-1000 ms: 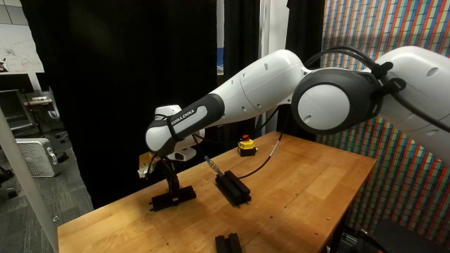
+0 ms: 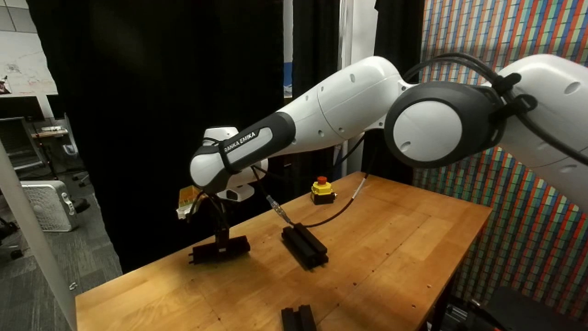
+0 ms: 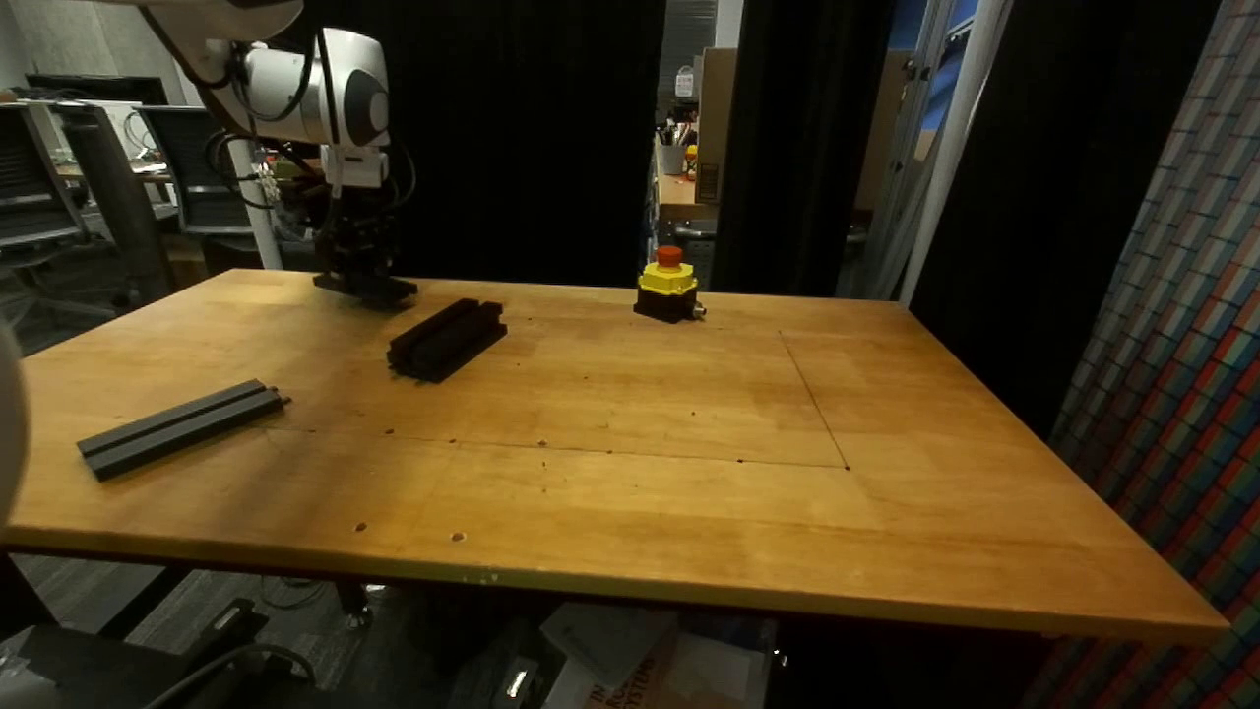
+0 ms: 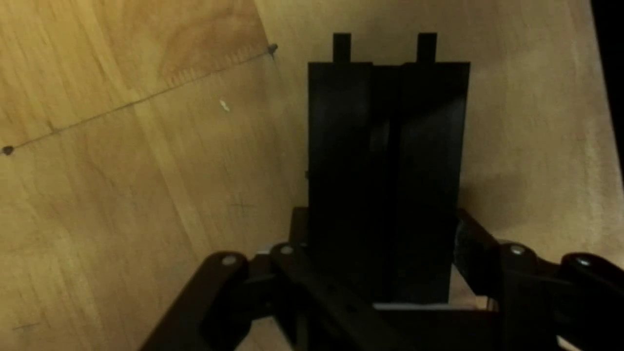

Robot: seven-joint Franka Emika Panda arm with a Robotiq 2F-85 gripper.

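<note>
A long black grooved block (image 4: 351, 146) with two short prongs on its far end fills the middle of the wrist view. My gripper is shut on it, one finger (image 4: 471, 251) on each long side. In exterior view 1 the held block (image 2: 206, 253) is level, near the far left edge of the wooden table, with the gripper (image 2: 222, 247) directly above. Exterior view 2 shows the block (image 3: 396, 290) dark under the arm at the back left. How much space lies beneath it is hard to tell.
A second black block (image 2: 304, 246) lies on the table to the right of the held one. Closer to the camera is another grooved block (image 3: 183, 427). A yellow emergency stop with a red button (image 3: 669, 274) stands at the back. The table's right half (image 3: 898, 473) is clear.
The gripper and its block have shifted up and slightly left in exterior view 1, and the arm's elbow sits higher. The other blocks have stayed put.
</note>
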